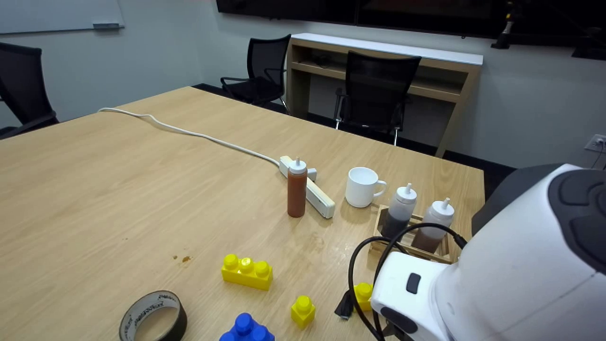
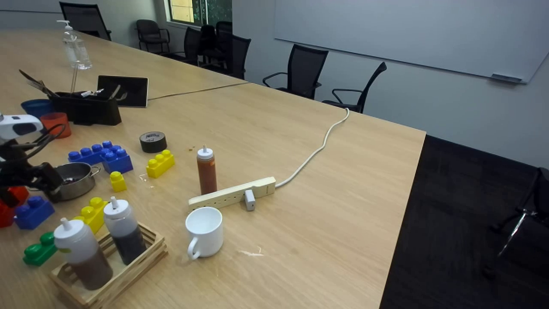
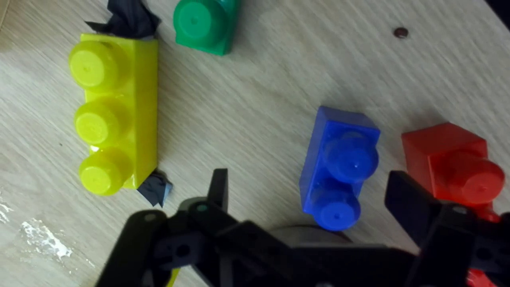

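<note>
In the wrist view my gripper is open above the table. A two-stud blue brick (image 3: 342, 162) lies on the table between its spread fingers, and nothing is gripped. A red brick (image 3: 449, 162) lies close by, partly hidden by the right finger (image 3: 411, 205). Farther left is a three-stud yellow brick (image 3: 143, 114) with black tape at both ends. Part of a green brick (image 3: 205, 24) shows at the top. Seen from exterior view 2, the gripper is dark at the left edge, near a metal pot (image 2: 77, 180).
A wooden crate (image 2: 139, 257) with two squeeze bottles stands near a white mug (image 2: 206, 229). A brown sauce bottle (image 2: 206, 172) stands by the power strip (image 2: 231, 195). More blue bricks (image 2: 117, 160), yellow bricks (image 2: 160, 164) and a tape roll (image 2: 153, 142) lie around. The table's far half is mostly clear.
</note>
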